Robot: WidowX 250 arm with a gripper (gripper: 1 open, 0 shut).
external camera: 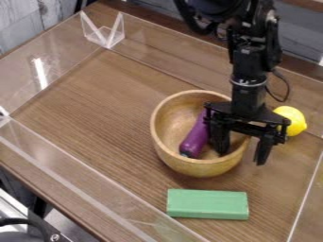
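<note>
The black gripper [243, 137] stands open over the right side of a wooden bowl [171, 132], one finger inside the bowl and the other outside its right rim. A purple elongated object [195, 139] lies in the bowl, left of the fingers. The bowl's right rim shows between the fingers.
A yellow lemon-like object [290, 120] is behind the gripper at the right. A green block [206, 202] lies in front of the bowl. The wooden table [89, 118] is clear to the left.
</note>
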